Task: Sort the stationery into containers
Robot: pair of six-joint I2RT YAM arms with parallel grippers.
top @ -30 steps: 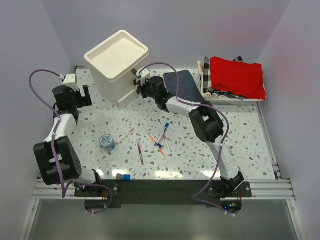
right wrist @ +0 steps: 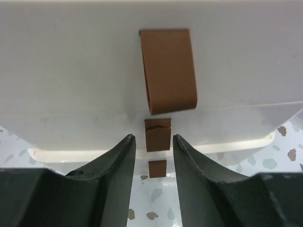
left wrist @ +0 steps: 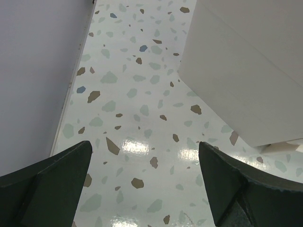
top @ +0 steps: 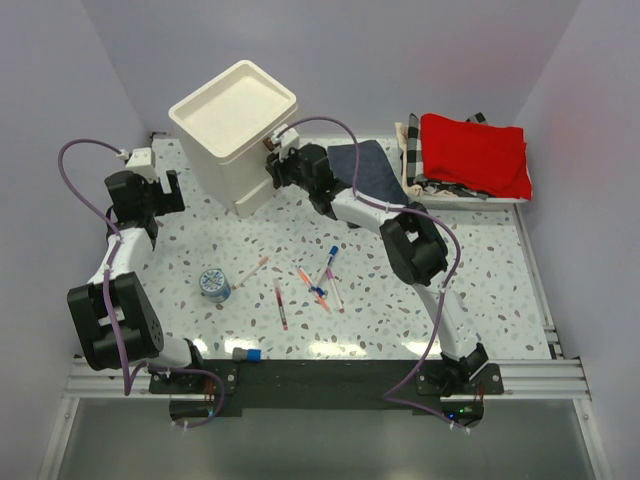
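Observation:
A white drawer unit [top: 215, 170] stands at the back left with brown tabs [right wrist: 168, 71] on its front. My right gripper faces these tabs at close range, its fingertips a little apart over the middle tab; contact is unclear. My left gripper stands open at the left side, empty, over bare table beside the unit. Several markers [top: 281, 305] lie scattered mid-table, near a round blue-patterned container [top: 215, 284].
A white tray [top: 470, 203] with red [top: 470, 155] and checked cloths stands at back right. A dark cloth [top: 375, 170] lies beside it. The table's right front is clear.
My right gripper has shifted very slightly at the drawer front. The left arm and the objects show no visible movement.

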